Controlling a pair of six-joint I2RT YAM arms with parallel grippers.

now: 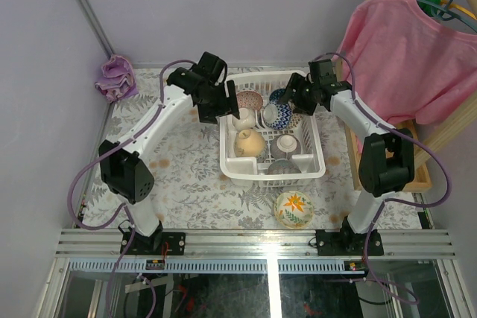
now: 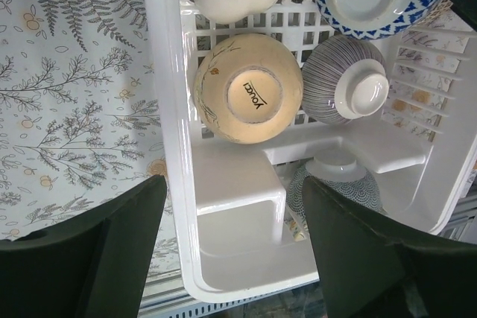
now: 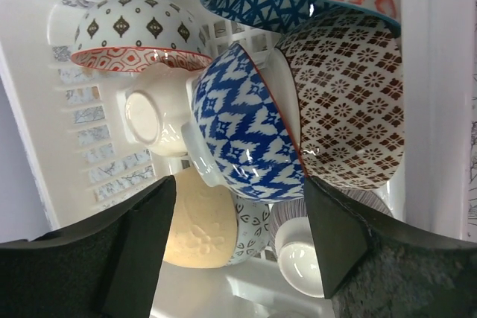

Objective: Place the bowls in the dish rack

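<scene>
The white dish rack [image 1: 231, 165] holds several bowls, among them a cream bowl [image 2: 246, 94], a grey striped bowl [image 2: 328, 72], a blue-and-white bowl [image 3: 242, 124], a brown floral bowl [image 3: 350, 102] and a white cup [image 3: 153, 113]. A yellow flowered bowl [image 1: 294, 209] lies on the counter in front of the rack. My left gripper [image 1: 222, 102] hangs over the rack's left rear, part open, with nothing visible between its fingers. My right gripper [image 1: 294, 93] is open over the rack's right rear, above the blue-and-white bowl, holding nothing.
A pink shirt [image 1: 402, 50] hangs on a wooden stand at the right, above a wooden tray. A purple cloth [image 1: 115, 76] is at the back left corner. The patterned counter left of the rack is clear.
</scene>
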